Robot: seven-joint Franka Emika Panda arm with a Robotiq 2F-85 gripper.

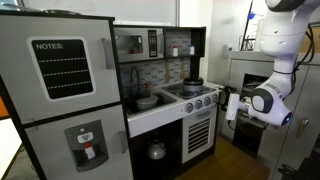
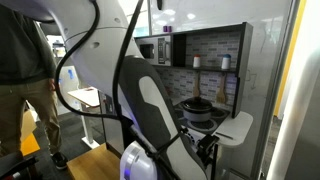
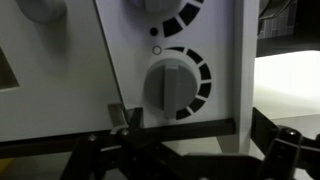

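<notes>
A round grey knob (image 3: 172, 88) with a raised bar grip fills the middle of the wrist view, ringed by dark dashes on the stove's white control panel (image 3: 135, 65). My gripper is open, one finger to either side of the knob in that view; I cannot tell how far off the panel they are. A second knob (image 3: 155, 4) is cut off by the top edge. In the first exterior view the gripper (image 1: 224, 98) hovers at the right end of the toy kitchen's stove (image 1: 197, 104).
A dark pot (image 1: 192, 87) stands on the stovetop. Left of it are the sink (image 1: 147, 103) and a tall grey fridge (image 1: 70, 95); a kettle (image 1: 156, 151) sits in the lower shelf. Open floor lies in front of the oven (image 1: 198, 137).
</notes>
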